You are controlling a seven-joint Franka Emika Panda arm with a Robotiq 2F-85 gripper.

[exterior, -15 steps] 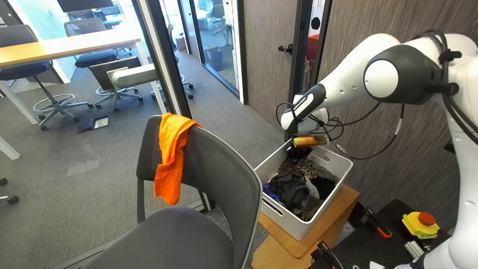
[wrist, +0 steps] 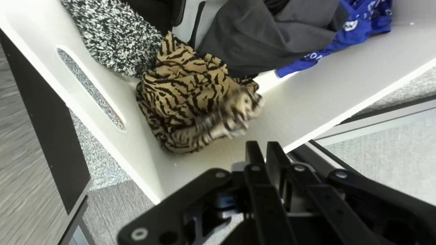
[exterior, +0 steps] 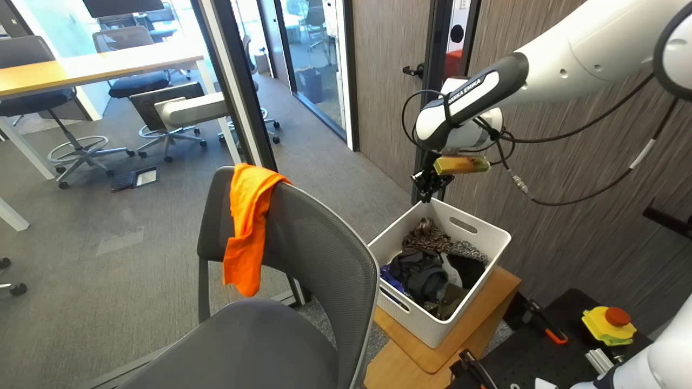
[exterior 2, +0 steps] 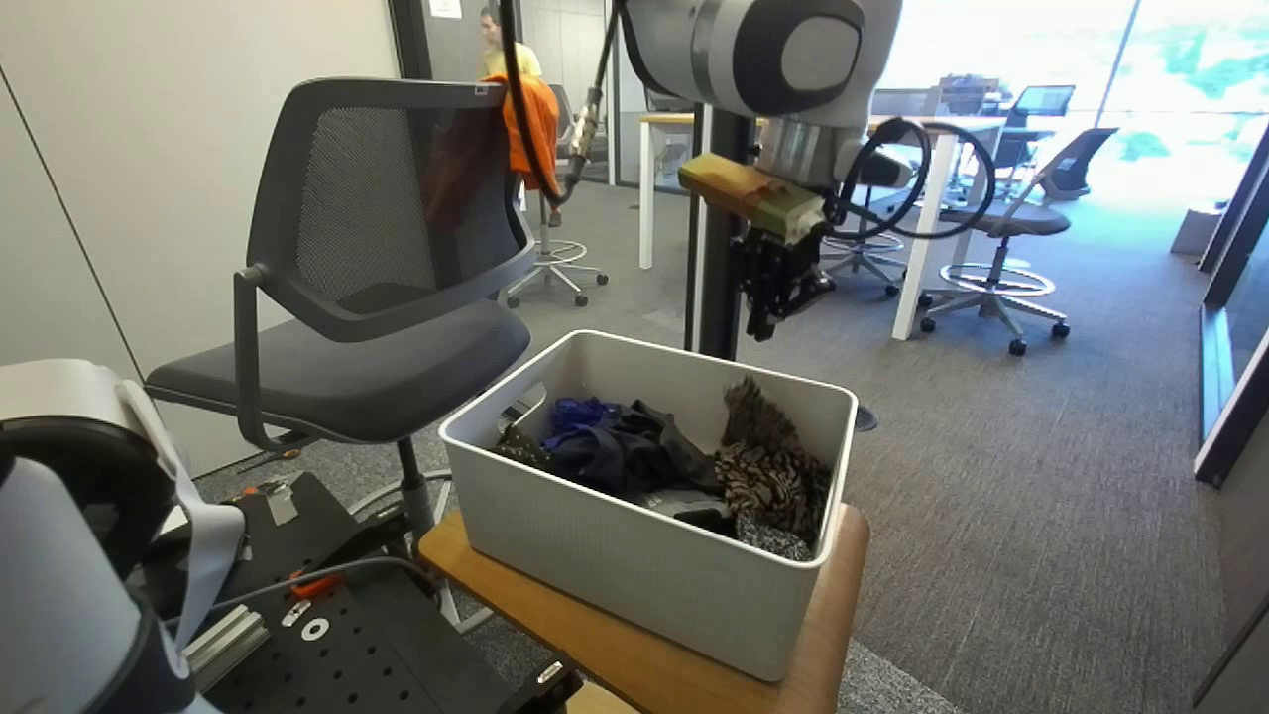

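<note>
My gripper is nearly closed above the white basket (wrist: 141,179), its fingers close together with only a slim gap. I see no cloth between them. Below, in the wrist view, a tiger-striped brown cloth (wrist: 184,94) lies bunched in the basket's corner; one end is blurred by motion, apart from the fingertips. In exterior view 2 a peak of this cloth (exterior 2: 767,446) stands up beneath the gripper (exterior 2: 764,327), with clear space between. Over the grey chair's (exterior: 311,220) backrest hangs an orange cloth (exterior: 250,220).
Dark grey cloth (wrist: 269,36), blue cloth (wrist: 351,34) and speckled cloth (wrist: 114,36) fill other parts of the basket. It stands on a wooden board (exterior: 415,347). A wood-panelled wall (exterior: 558,162) lies behind the arm.
A second ago my gripper was down inside the basket at the striped cloth. It has risen to above the rim, and the cloth remains in the basket.
</note>
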